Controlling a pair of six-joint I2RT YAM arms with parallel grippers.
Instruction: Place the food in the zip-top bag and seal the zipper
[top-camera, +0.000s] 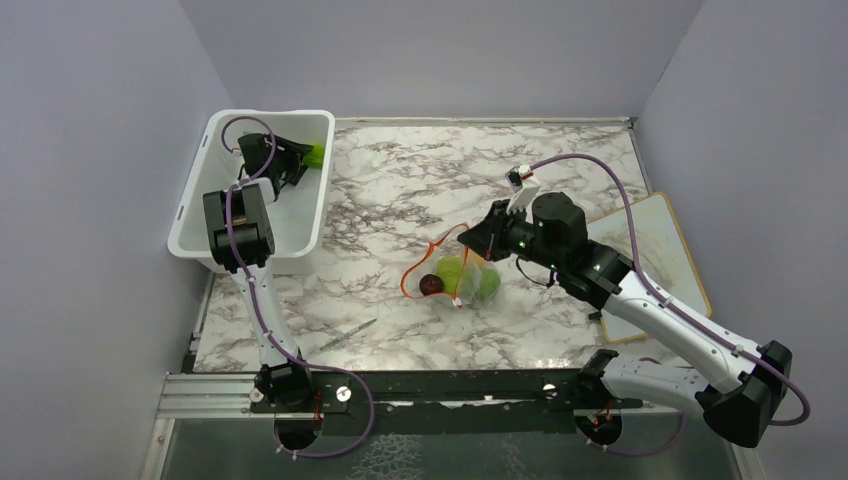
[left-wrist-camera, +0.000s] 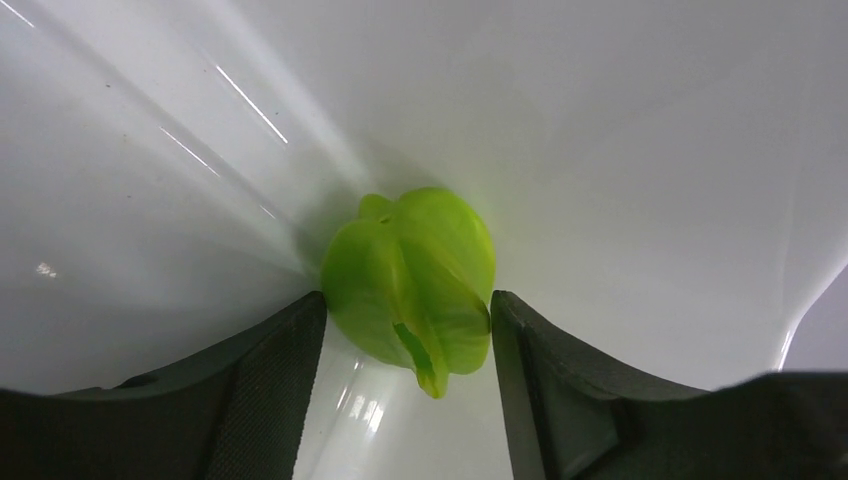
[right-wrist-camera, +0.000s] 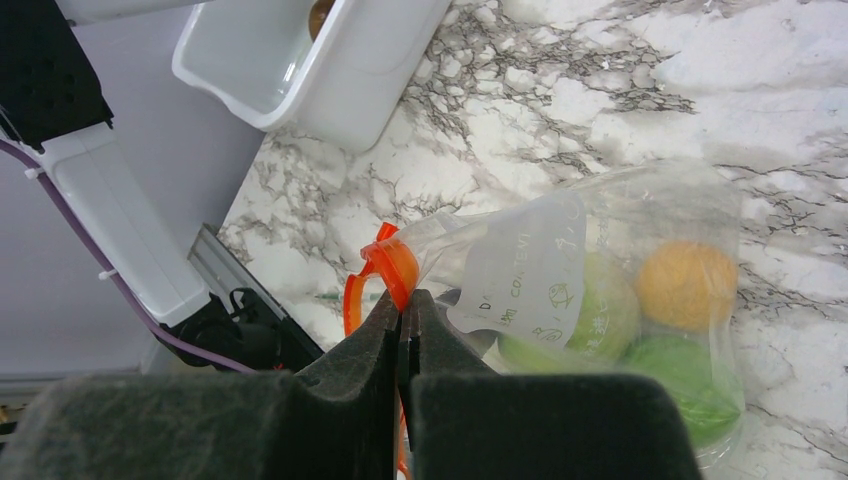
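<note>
In the white bin (top-camera: 322, 210), my left gripper is part open around a bright green pepper (left-wrist-camera: 405, 270), a fingertip at each side; whether it grips cannot be told. A clear zip bag with orange zipper (right-wrist-camera: 392, 262) lies mid-table, holding green foods (top-camera: 449, 275), an orange item (right-wrist-camera: 688, 283) and a dark round item (top-camera: 430, 285). My right gripper is shut at the bag's orange rim, pinching its top edge.
A thin pen-like object (top-camera: 348, 333) lies at the front left of the marble table. A cream board (top-camera: 655, 270) is at the right. The back middle is clear.
</note>
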